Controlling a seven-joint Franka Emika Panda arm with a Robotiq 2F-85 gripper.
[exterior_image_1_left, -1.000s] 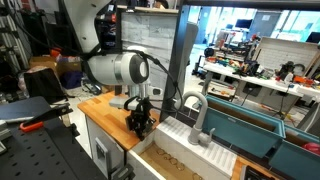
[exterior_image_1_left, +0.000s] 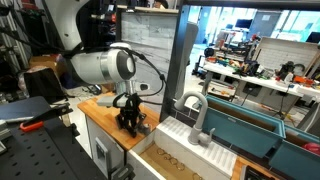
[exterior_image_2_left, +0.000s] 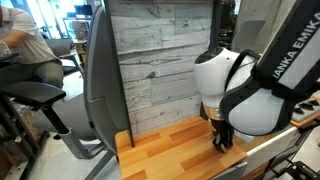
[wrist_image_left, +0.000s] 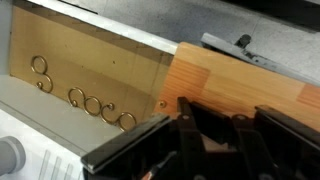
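My gripper (exterior_image_1_left: 132, 127) is low over a wooden board (exterior_image_1_left: 103, 112), close to the board's edge beside the open drawer. From the other side, exterior view 2 has the gripper (exterior_image_2_left: 222, 141) near the right end of the wooden top (exterior_image_2_left: 165, 155). The dark fingers (wrist_image_left: 190, 112) reach over the edge of the board (wrist_image_left: 245, 85) in the wrist view. They are shut on something that I cannot make out. The open drawer (wrist_image_left: 130, 62) lies alongside, with several brass-coloured hooks (wrist_image_left: 92, 104) on its floor.
A grey faucet (exterior_image_1_left: 194, 103) rises from the white counter behind the drawer. A tall grey post (exterior_image_1_left: 181, 55) stands close behind the arm. To the right is a long teal trough (exterior_image_1_left: 240, 128). The board's left part is clear.
My gripper has shifted slightly left along the board, away from the drawer, and the arm has moved with it. The board and drawer look unchanged.
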